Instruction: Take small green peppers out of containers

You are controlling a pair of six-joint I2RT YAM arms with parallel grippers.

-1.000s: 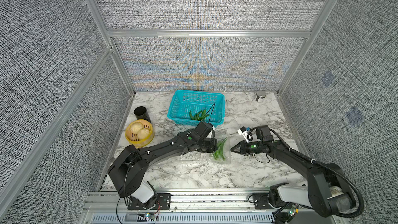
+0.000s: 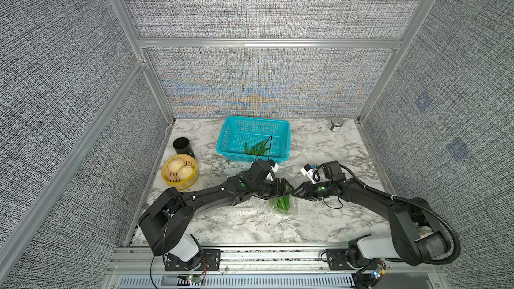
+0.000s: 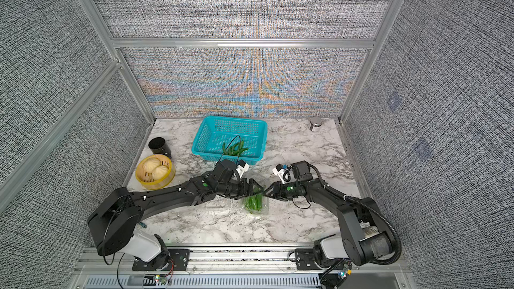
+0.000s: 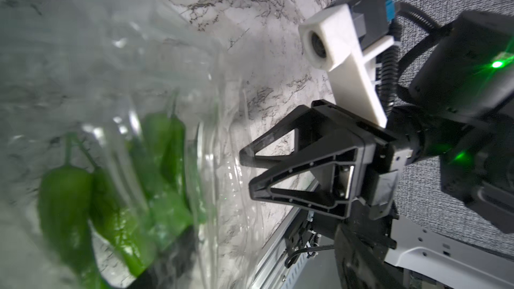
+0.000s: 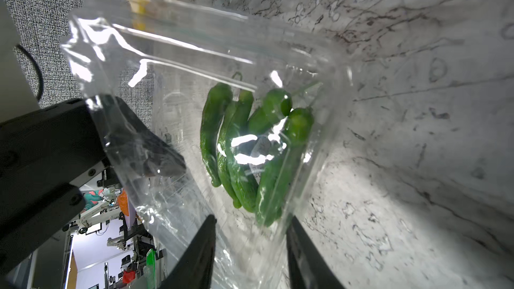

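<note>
A clear plastic bag (image 5: 176, 101) holds several green peppers (image 5: 235, 144) and lies between the two grippers at the table's middle. My left gripper (image 2: 286, 187) reaches over the peppers from the left, fingers spread. In the right wrist view a dark left finger (image 5: 152, 152) shows through or against the film; whether it is inside the bag cannot be told. My right gripper stands at the bag's right side, its fingers apart, with the bag's clear edge running between them. Other green peppers (image 2: 258, 148) lie in the turquoise basket (image 2: 227, 138).
A bamboo steamer (image 2: 185, 184) with buns and a black cup (image 2: 182, 146) stand at the left. A metal-lidded jar (image 2: 336, 123) is at the back right. The table's right side is otherwise clear.
The left gripper has moved right over the peppers and spread its fingers. The right gripper has come left to the bag and parted its fingers. The peppers have shifted slightly and are partly covered.
</note>
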